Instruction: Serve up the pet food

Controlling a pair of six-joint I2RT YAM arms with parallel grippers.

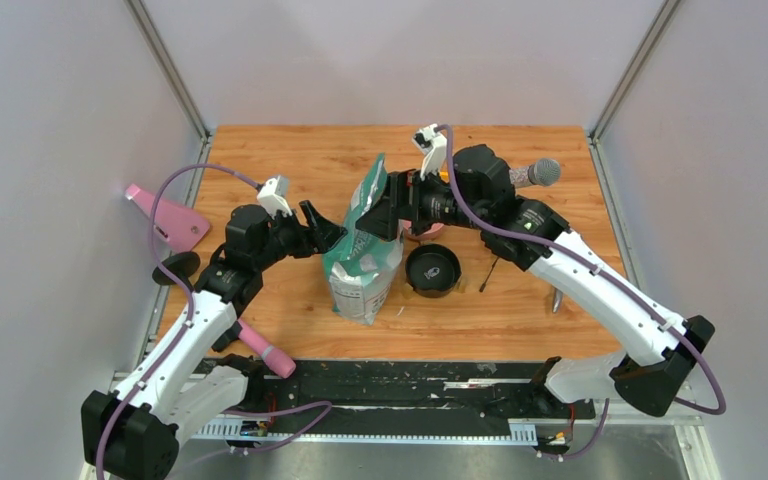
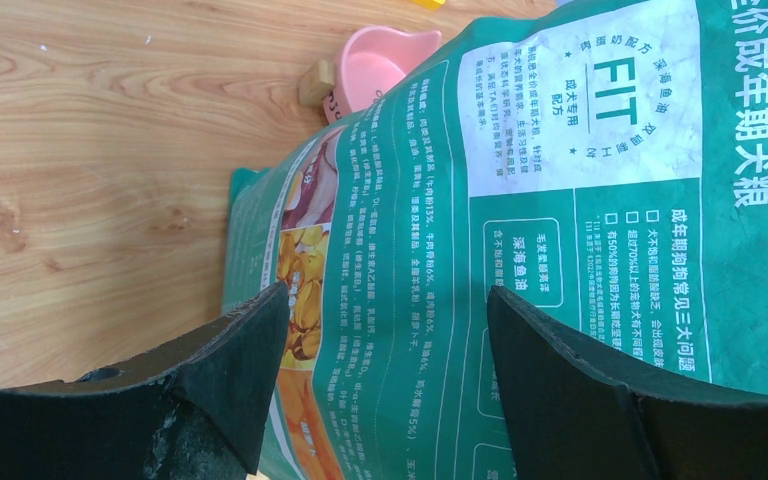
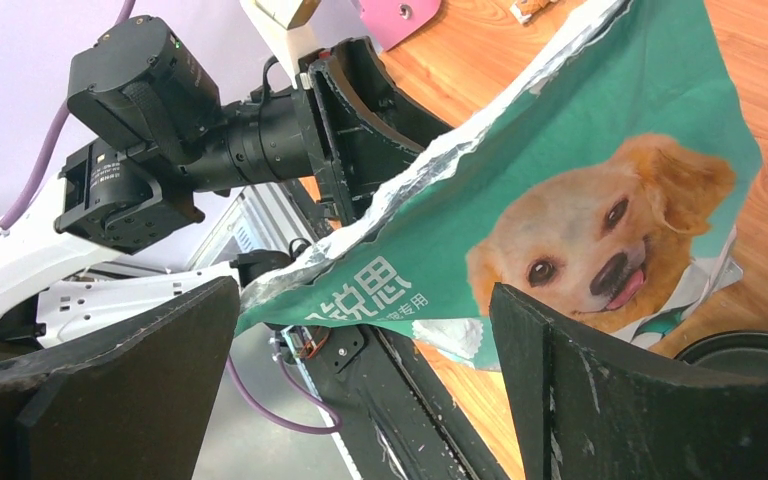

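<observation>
The green and white pet food bag (image 1: 362,275) stands upright in the middle of the table, its top edge rising between the two grippers. My left gripper (image 1: 326,226) stands open on the bag's left side; in the left wrist view the printed face fills the gap beyond the fingers (image 2: 580,400). On the other side, my right gripper (image 1: 384,208) is open too, and in the right wrist view the dog picture and pale top edge show past its fingers (image 3: 610,400). Right of the bag sits a black bowl (image 1: 433,269). A pink scoop or cup (image 2: 375,65) is partly hidden behind the bag.
A microphone (image 1: 537,173) lies at the back right. On the left are a pink hair dryer-like object (image 1: 172,220) and a pink cylinder (image 1: 265,350) by the front edge. The back left of the table is clear.
</observation>
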